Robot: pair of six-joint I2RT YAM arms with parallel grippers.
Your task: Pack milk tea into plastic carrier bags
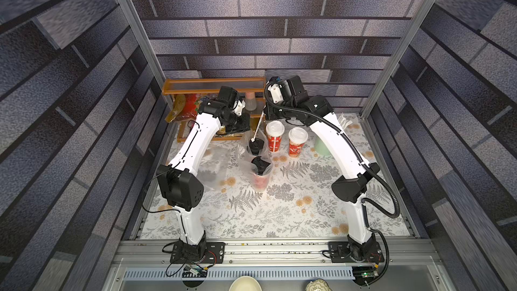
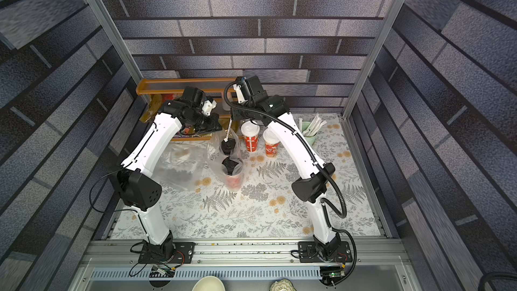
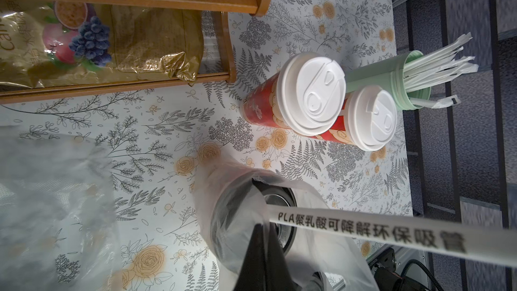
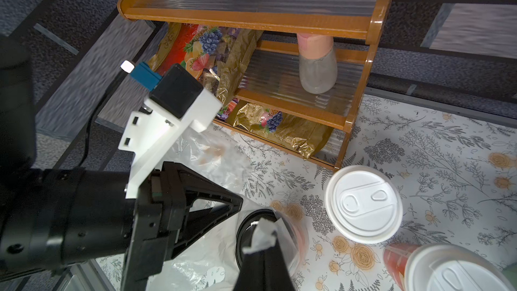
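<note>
Two black-lidded cups, upper (image 1: 256,146) and lower (image 1: 260,175), stand in a translucent bag (image 2: 215,161) at centre. A white wrapped straw (image 3: 366,227) hangs over the upper cup from my right gripper, which is shut, its grip on the straw mostly hidden in its own wrist view. My left gripper is shut beside the bag's top edge; whether it pinches film is unclear. Two red cups with white lids, left (image 4: 363,203) and right (image 3: 371,118), stand behind to the right.
A wooden shelf (image 4: 242,16) with snack pouches and a bottle stands at back left. A green straw holder (image 3: 377,80) stands right of the cups. A flat plastic bag (image 3: 53,199) lies at left. The front table is clear.
</note>
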